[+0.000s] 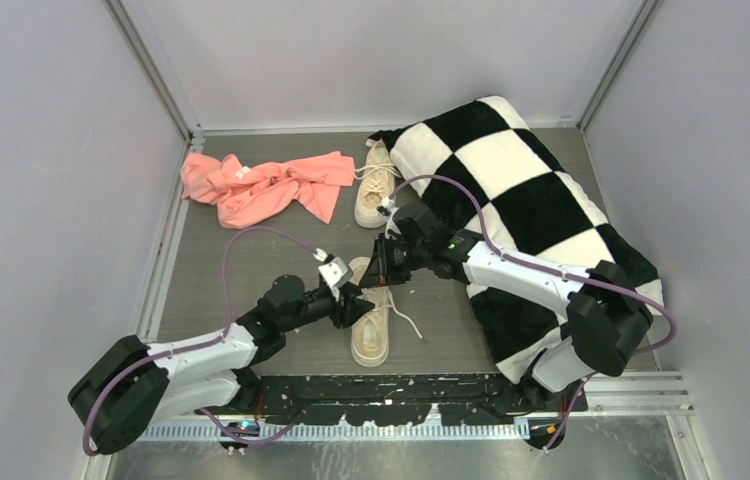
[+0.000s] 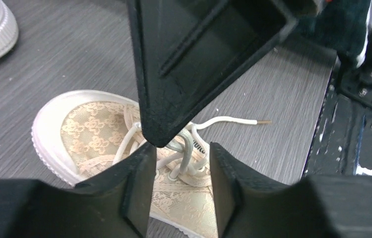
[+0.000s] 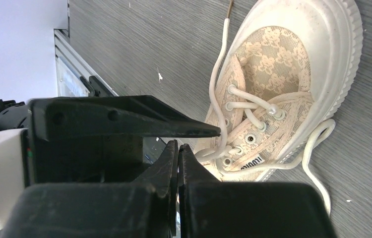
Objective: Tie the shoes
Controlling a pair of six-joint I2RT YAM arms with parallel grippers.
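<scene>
The near beige shoe (image 1: 370, 345) lies below both grippers, its white lace (image 2: 223, 120) loosely looped over the tongue. In the left wrist view, my left gripper is part open, its fingertips spread to either side of a lace loop just above the shoe. My right gripper is shut over the shoe's front part; no lace clearly shows between its tips, though a strand passes behind them. One left finger (image 3: 189, 128) reaches in beside a lace strand in the right wrist view. The far beige shoe (image 1: 372, 208) has its laces crossed on top.
A pink cloth (image 1: 269, 187) lies at the back left. On the right, a black-and-white checkered cushion (image 1: 511, 180) fills much of the floor, under the right arm. The grey floor (image 1: 201, 290) left of the near shoe is bare. Both grippers stand very close together.
</scene>
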